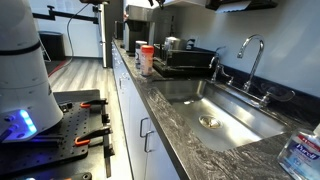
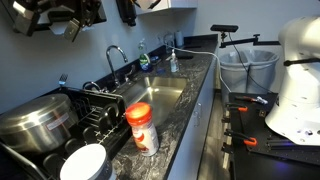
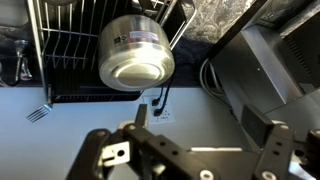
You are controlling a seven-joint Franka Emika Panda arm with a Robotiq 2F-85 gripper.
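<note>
My gripper stands open in the wrist view, its dark fingers spread wide and nothing between them. A steel pot [image 3: 136, 54] sits on the dish rack beyond the fingers, clear of them. Seen from exterior view 2, the same pot [image 2: 38, 124] is at the left, and part of the arm hangs above it along the top edge. On the counter in front of the rack are a red-lidded canister [image 2: 141, 128] and a white-lidded one [image 2: 88, 163].
The black dish rack [image 1: 180, 58] stands at the counter's far end, beside the sink [image 1: 208, 108] and tall faucet [image 1: 256, 58]. A fork [image 3: 40, 112] shows at the rack's edge. A clear Purell bottle with a white-and-blue label [image 1: 302, 155] is at the near right. Bare counter [image 1: 182, 125] runs along the front.
</note>
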